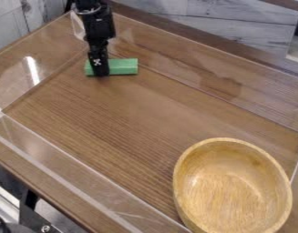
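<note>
My gripper (97, 62) reaches down from the top left onto a green block (122, 66), its dark fingers closed on the block's left part. The block lies low at the wooden table's surface in the upper left; whether it touches the table is hard to tell.
A large yellow-beige bowl (231, 187) stands at the lower right of the wooden table (138, 127). The middle and upper right of the table are clear. A grey-white wall runs along the back edge.
</note>
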